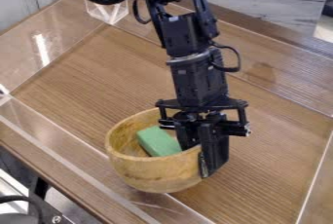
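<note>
A round, tan wooden bowl (150, 172) stands near the front edge of the table, with a green block (160, 140) inside it. My black gripper (208, 153) is down at the bowl's right side and is shut on its rim; the fingertips partly hide that side of the bowl.
The wooden tabletop (78, 92) is mostly clear to the left, behind and to the right. A clear plastic object (107, 10) sits at the back left. A dark cable (26, 204) lies at the bottom left corner.
</note>
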